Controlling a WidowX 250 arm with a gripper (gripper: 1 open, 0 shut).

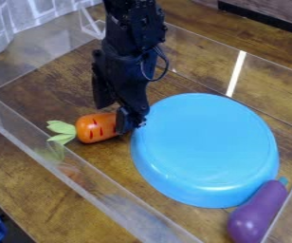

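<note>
The black gripper (120, 104) hangs over a toy carrot (98, 127) with pale green leaves, at the left of the blue disc. Its lower end is just above and to the right of the carrot; whether the fingers are open or shut is unclear against the dark body.
A large blue disc (202, 150) fills the right middle. A purple eggplant (255, 213) lies at the lower right. Clear plastic walls edge the wooden surface, and bare wood shows at the back and lower left.
</note>
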